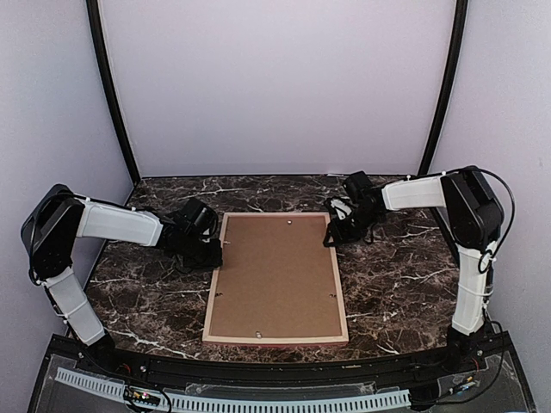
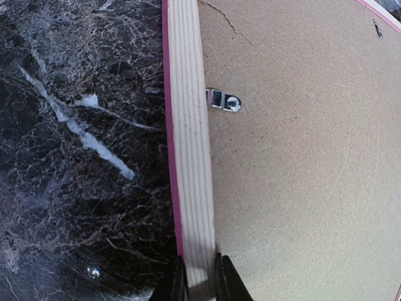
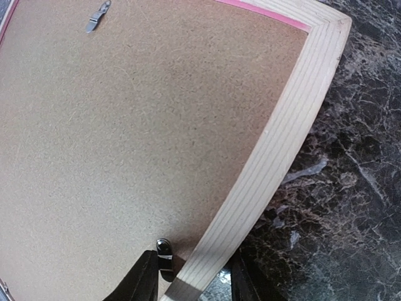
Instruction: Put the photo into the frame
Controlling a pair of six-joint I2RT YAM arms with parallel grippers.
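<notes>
The picture frame (image 1: 212,297) lies back side up, its pale wooden rails around a brown backing board (image 1: 275,275). No photo shows in any view. My left gripper is shut on the left rail (image 2: 191,144), one finger on the outer side and one on the board side. On the upper right rail (image 3: 269,163), my right gripper is shut too, its fingers astride the slanting wood. A metal clip (image 3: 164,251) sits between the inner finger and that rail. Another clip (image 2: 224,100) lies flat over the board near the left rail.
More clips hold or lie on the board, one at the top edge (image 1: 289,222) and one at the bottom (image 1: 258,335). Dark marbled tabletop (image 1: 392,301) is bare on both sides of the frame. The frame's near edge is close to the table's front.
</notes>
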